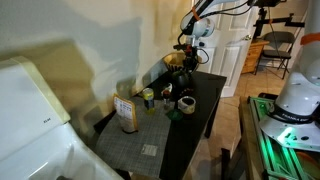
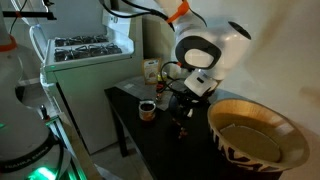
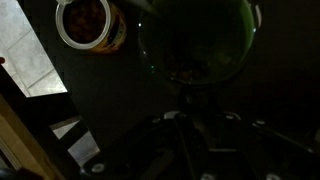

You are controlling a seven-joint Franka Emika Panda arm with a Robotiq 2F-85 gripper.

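A dark pot with a green inside fills the upper middle of the wrist view. My gripper is shut at its near edge, its dark fingers meeting there. The exact part of the pot held is too dark to make out. In the second exterior view the gripper is low over the black table, partly hidden by the arm's white wrist. An open can of beans stands left of the pot and apart from it; its outside shows in the second exterior view.
A large woven basket is close on the arm's right in the second exterior view. Along the table toward the stove are a box, a jar and a small green item. The table's front part is bare.
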